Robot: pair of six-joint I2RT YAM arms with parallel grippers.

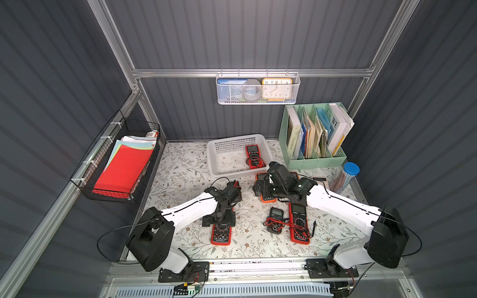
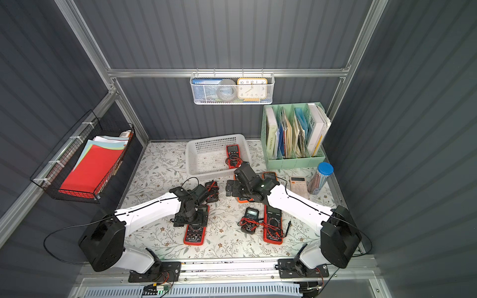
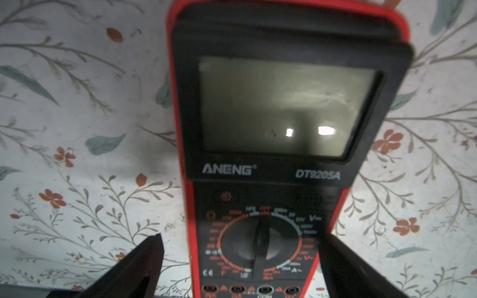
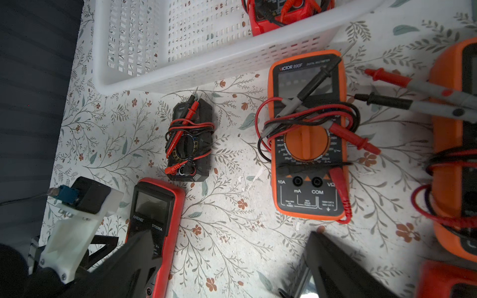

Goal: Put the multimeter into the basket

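Note:
A red-and-black ANENG multimeter lies flat on the table at front left. My left gripper is open over it, with its dark, blurred fingers on either side and floral cloth showing between them and the casing. The white basket stands at the back, holding one red multimeter with coiled leads. In the right wrist view, my right gripper is open with nothing between its fingers. An orange Victor multimeter lies past it, towards the basket, leads wrapped around it.
A small black multimeter lies between the ANENG one and the basket. On the right are another small meter, a large red one and a black test probe. A green file holder stands at back right.

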